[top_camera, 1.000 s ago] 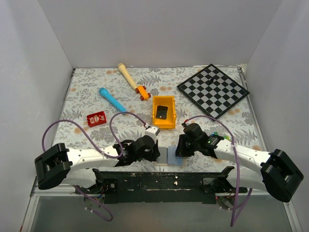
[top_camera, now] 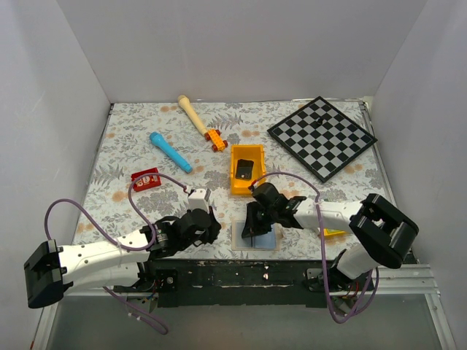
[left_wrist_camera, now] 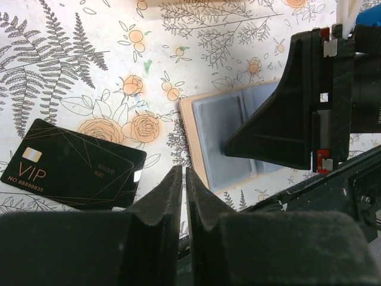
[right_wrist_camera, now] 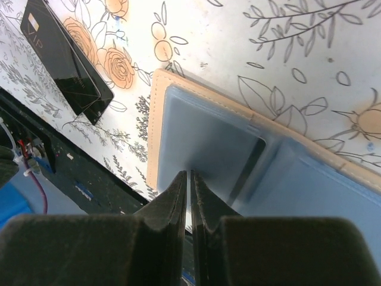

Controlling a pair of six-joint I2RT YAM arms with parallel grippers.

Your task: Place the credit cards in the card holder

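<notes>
The open card holder, with a beige edge and blue-grey clear pages, lies flat at the table's front. In the right wrist view, my right gripper is over its left page, fingers slightly apart and nothing visible between them. A dark narrow strip shows along that page's inner edge. Black VIP cards, apparently overlapping, lie on the table left of the holder; the left arm hides them in the top view. My left gripper is shut and empty, between cards and holder.
An orange bin holding a dark item stands behind the holder. Farther off are a red box, a blue stick, a yellow stick, a toy car and a chessboard. The middle left has a red box and a blue stick on it.
My left gripper has withdrawn leftward from the holder. My right gripper has moved left across the holder, and the page that stood raised there now appears lower.
</notes>
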